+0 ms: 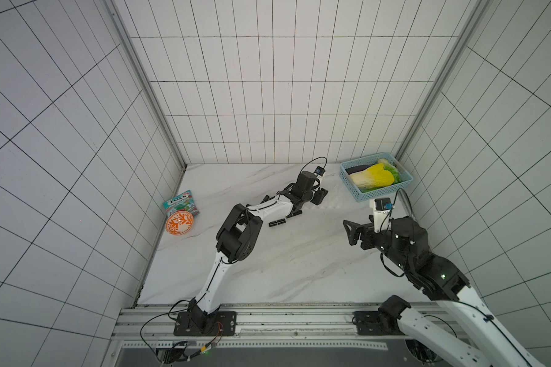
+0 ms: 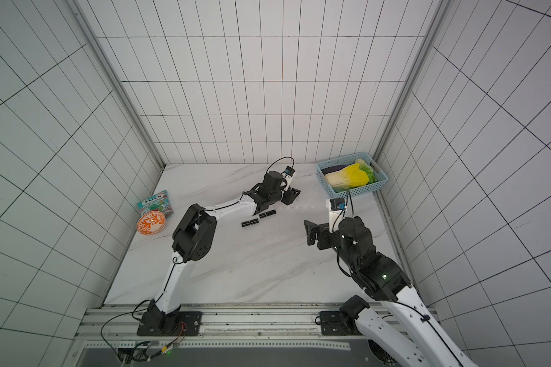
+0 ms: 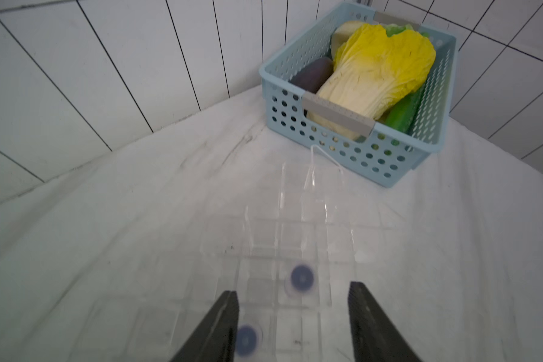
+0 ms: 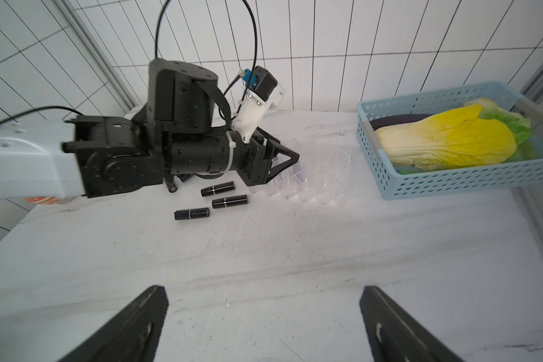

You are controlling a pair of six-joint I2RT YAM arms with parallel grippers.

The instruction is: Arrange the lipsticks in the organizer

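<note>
The clear organizer [image 3: 260, 232] stands left of the basket, with purple round ends [image 3: 302, 277] visible in two of its cells. My left gripper is low over it, fingers apart with nothing seen between them. Several black lipsticks [image 4: 229, 201] lie on the marble table to the left of the organizer, partly hidden by the left arm in the top views. My right gripper is open and empty at the right front, above bare table.
A blue basket of vegetables [image 4: 386, 184] stands at the back right. An orange-patterned round item [image 1: 179, 223] and a teal packet [image 1: 179, 200] lie at the far left. The front middle of the table is clear.
</note>
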